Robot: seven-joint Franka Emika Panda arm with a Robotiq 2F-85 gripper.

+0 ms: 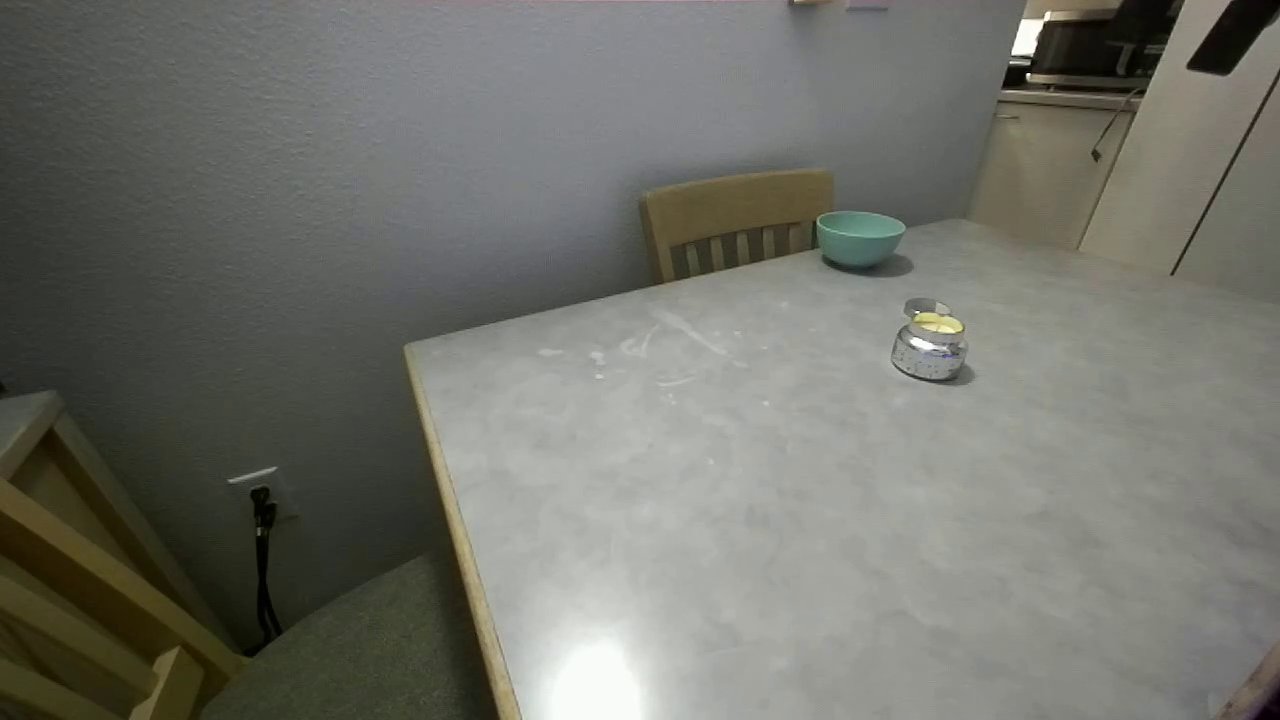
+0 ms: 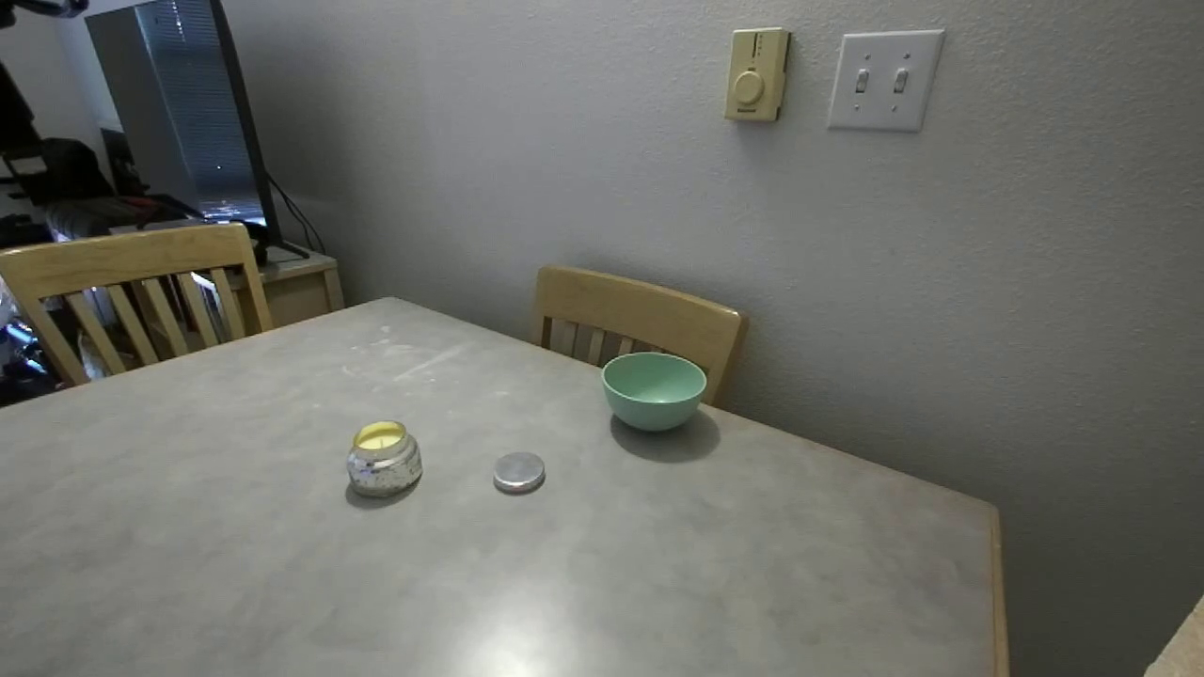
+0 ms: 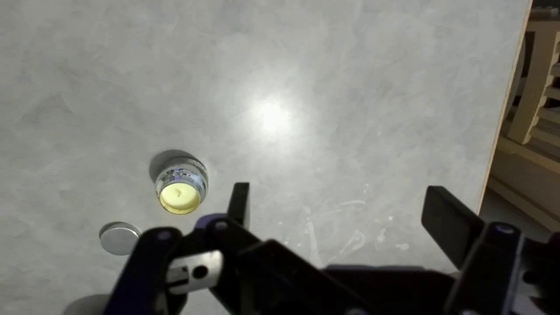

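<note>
A silvery glass candle jar with yellow wax stands upright and uncovered on the grey table. Its round metal lid lies flat beside it, apart from the jar. Farther back, near the wall-side edge, sits a green bowl, its visible inside empty. My gripper is open above the table, its two fingers wide apart and only tabletop showing between them. From the wrist view, the jar is left of the left finger, and the lid is partly covered by the gripper's linkage.
Wooden chairs stand against the table, one right behind the bowl. White smudges mark the tabletop near the wall side. Most of the grey table is bare.
</note>
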